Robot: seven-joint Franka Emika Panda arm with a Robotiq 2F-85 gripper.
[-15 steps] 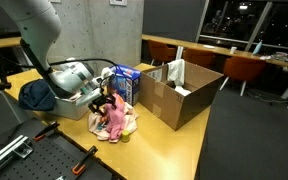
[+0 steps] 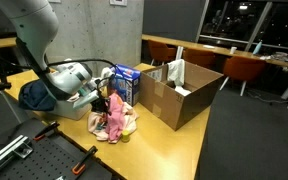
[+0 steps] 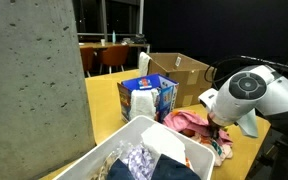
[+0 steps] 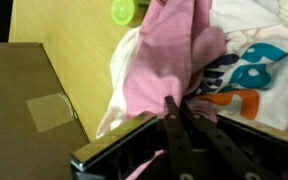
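A pink cloth (image 2: 115, 118) lies crumpled on top of a heap of pale and patterned cloths (image 2: 130, 120) on the table. My gripper is shut, low over this heap. In the wrist view the pink cloth (image 4: 164, 55) runs up to the fingertips and shows again below them; whether a fold is caught between them I cannot tell. A white patterned cloth (image 4: 259, 60) with teal and orange prints lies beside it. From the second exterior view, the arm partly covers the heap, with the pink cloth (image 3: 187, 122) showing on its far side.
A yellow-green object (image 2: 126, 136) stands by the heap's edge. Beyond is an open cardboard box (image 2: 179, 103) with white cloth over its rim. A blue box (image 3: 164, 93) and a white bin (image 3: 94, 158) of fabrics stand close by. The table's right side is bare.
The arm has shifted slightly at the heap, its gripper staying low among the cloths. The boxes and the yellow-green object have not moved.
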